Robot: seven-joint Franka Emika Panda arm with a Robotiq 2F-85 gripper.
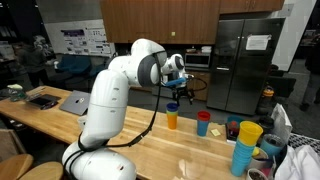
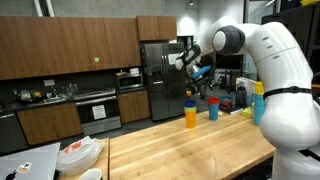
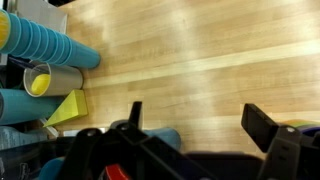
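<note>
My gripper is open over the wooden table, with bare wood showing between its fingers in the wrist view. In exterior view 1 it hangs above an orange-yellow cup (image 1: 172, 120) with a blue top and a red cup (image 1: 203, 117) with a blue lower part. Both cups stand apart on the table; exterior view 2 shows the orange-yellow cup (image 2: 190, 119) and the red cup (image 2: 213, 102) too. In the wrist view, the red cup (image 3: 116, 172) is partly hidden behind the gripper at the bottom.
A blue cup stack (image 1: 242, 156) with a yellow top stands near the table's right side. Beside it are a teal cup, other containers and a white cloth (image 1: 303, 162). Clear table surface (image 2: 190, 150) lies in front of the two cups.
</note>
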